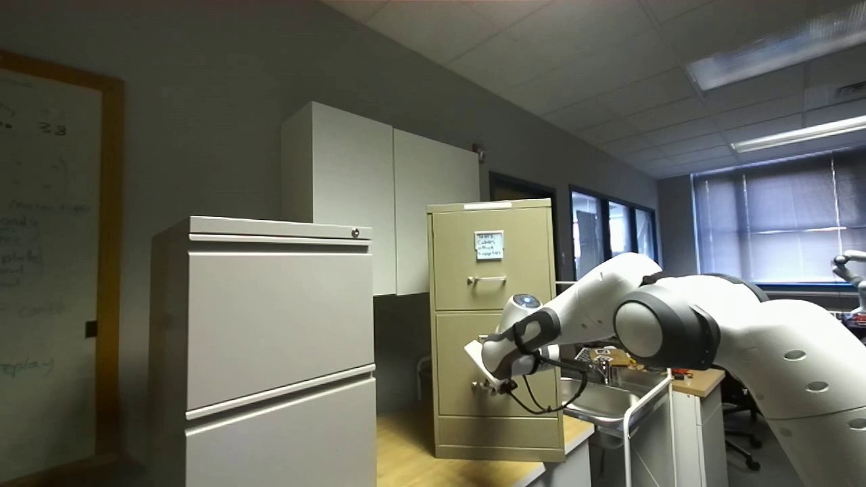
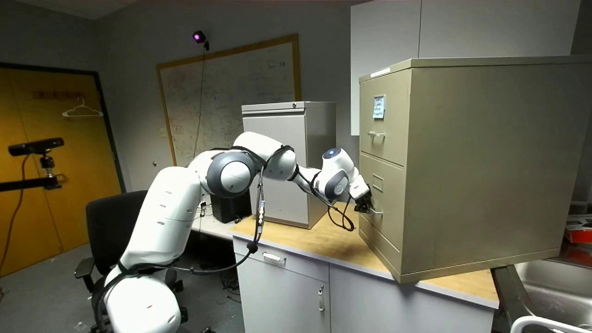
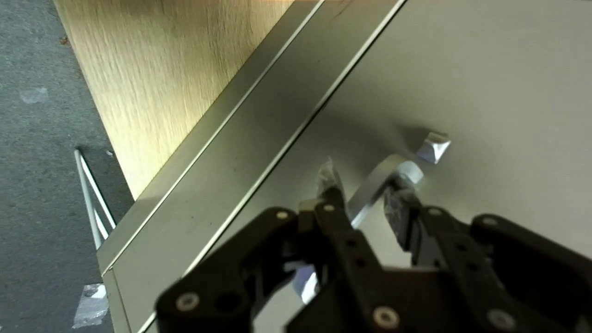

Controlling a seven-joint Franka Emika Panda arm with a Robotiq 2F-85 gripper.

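Observation:
The tan filing cabinet [image 2: 488, 166] stands on the wooden counter. Its lower drawer [image 1: 454, 349] looks flush with the cabinet face, as does the labelled upper drawer [image 1: 454, 243]. Across the lower drawer's front runs a silver bar handle [image 3: 370, 189]. My gripper is shut on that handle, with one finger [image 3: 329, 180] on each side of the bar. In exterior view 2 the gripper [image 2: 365, 205] is close against the drawer front, where the handle [image 2: 378, 212] shows just beyond it. My hand hides most of the handle in exterior view 1.
A grey filing cabinet [image 1: 280, 325] stands to the left in exterior view 1. To the right is a sink [image 1: 605, 400] with a white rail [image 1: 641, 406]. Bare wooden counter [image 2: 333, 236] lies in front of the tan cabinet. A cable [image 2: 338, 213] hangs from the wrist.

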